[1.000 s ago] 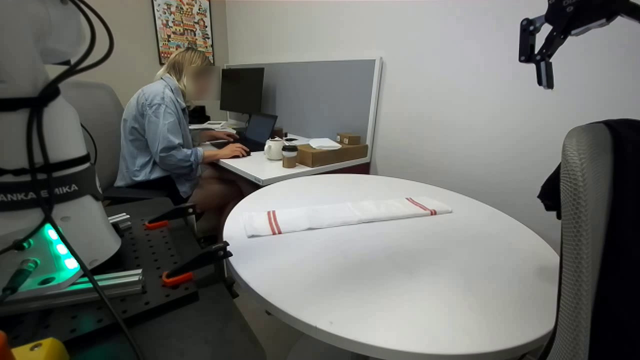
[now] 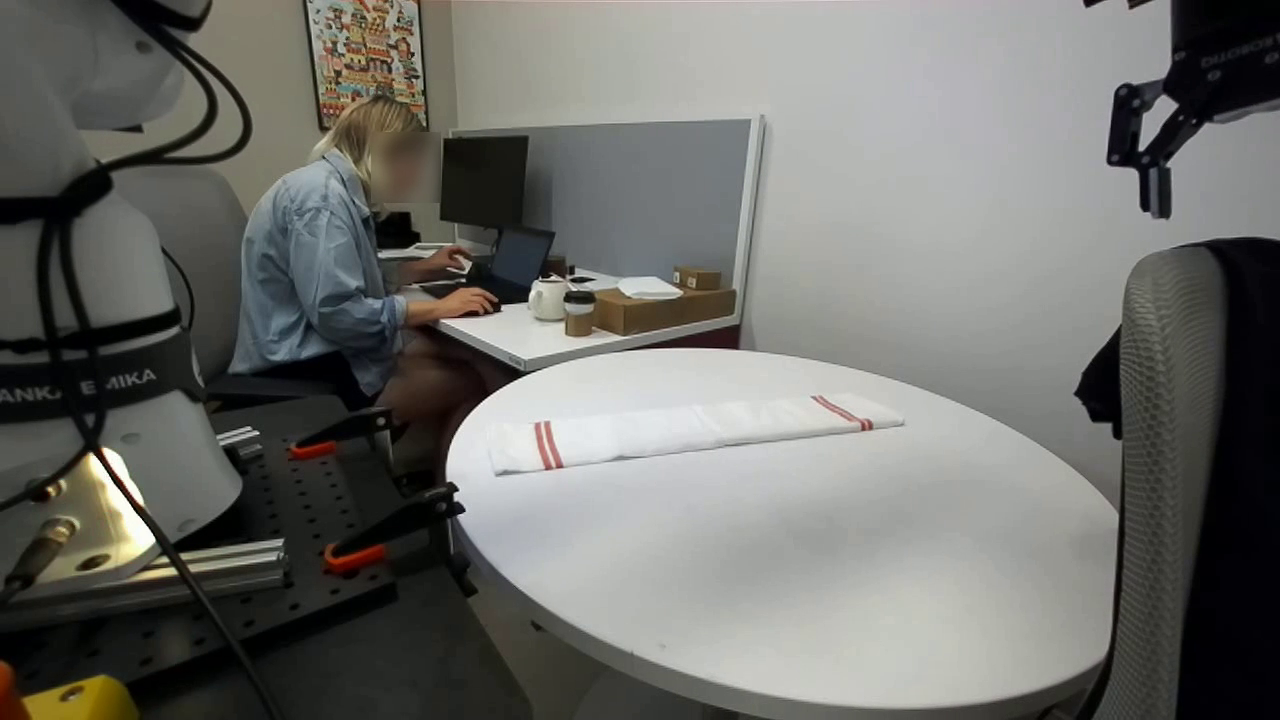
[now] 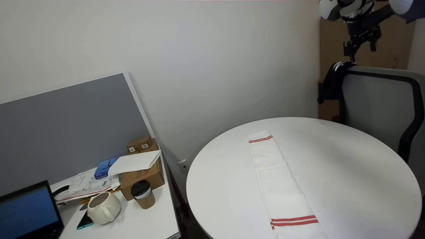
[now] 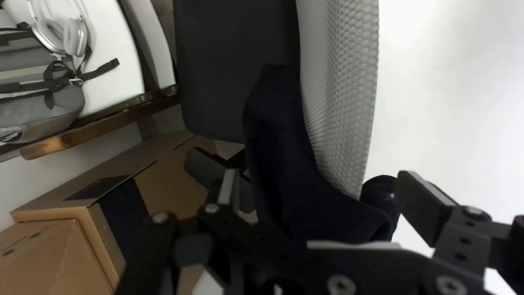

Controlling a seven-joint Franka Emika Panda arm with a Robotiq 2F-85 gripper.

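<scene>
A long folded white towel [image 2: 696, 432] with red stripes near both ends lies flat across the round white table [image 2: 768, 576]; in exterior view 2 it runs from the far side toward the camera [image 3: 279, 175]. Well away from it, my gripper [image 3: 362, 47] hangs in the air above the grey chair. Its fingers are spread wide in the wrist view, open with nothing held. Beneath them shows a dark garment [image 4: 314, 206] draped over the chair back. In exterior view 1 the frame's right edge cuts off part of the gripper.
A mesh chair back [image 2: 1158, 480] rises at the table's right side. On the desk to the left stand a teapot-like mug [image 3: 104, 207], a lidded paper cup [image 3: 144, 195] and cardboard boxes [image 3: 143, 177]. One person [image 2: 330, 264] sits there. The table is bare around the towel.
My gripper has moved right and a little lower in exterior view 1. The lights on the arm's base have turned from green to whitish. The towel has stayed put.
</scene>
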